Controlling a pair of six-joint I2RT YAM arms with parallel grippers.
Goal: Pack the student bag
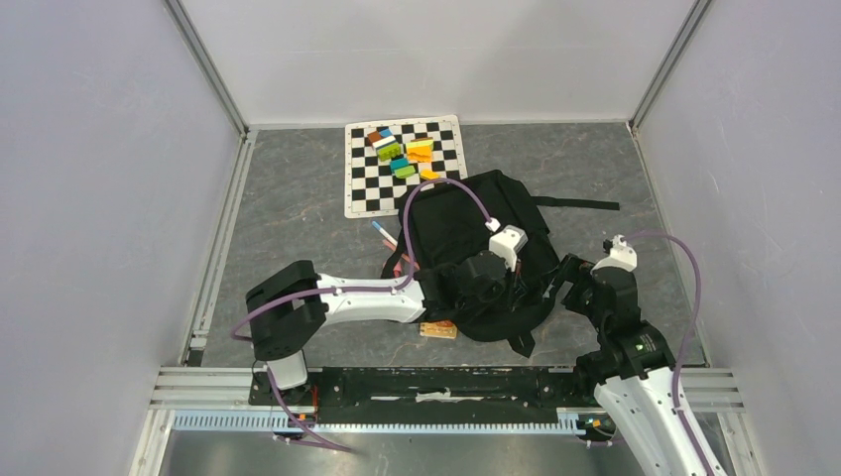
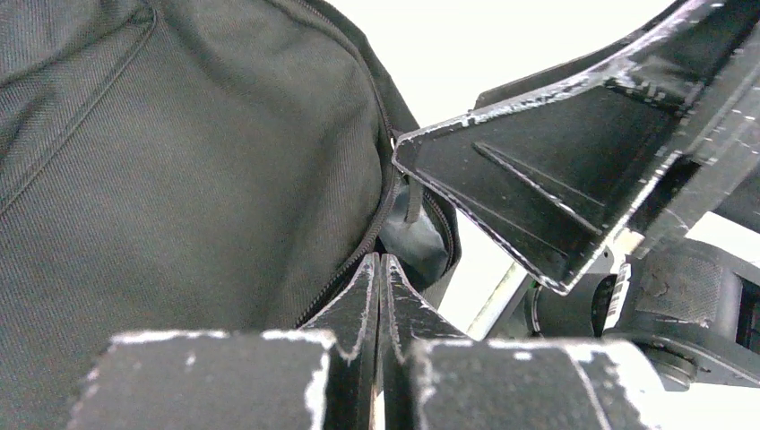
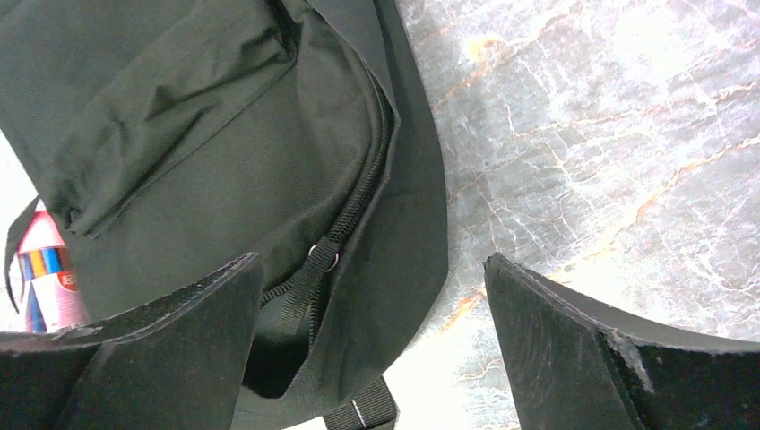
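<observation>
The black bag (image 1: pixel 466 213) lies flat mid-table; in the right wrist view its zipper (image 3: pixel 358 197) and pull (image 3: pixel 320 258) run along the right edge. My left gripper (image 1: pixel 514 293) is over the bag's lower part; in the left wrist view it (image 2: pixel 377 264) is shut, with nothing visible between its fingers, near the zipper. My right gripper (image 1: pixel 563 278) stands open at the bag's right side, its fingers (image 3: pixel 582 349) apart above the zipper area.
A checkerboard (image 1: pixel 357 203) with several coloured blocks lies behind the bag. Pencils or markers (image 1: pixel 385 231) and an orange item (image 1: pixel 437 331) lie beside it. Walls bound the table; its left part is clear.
</observation>
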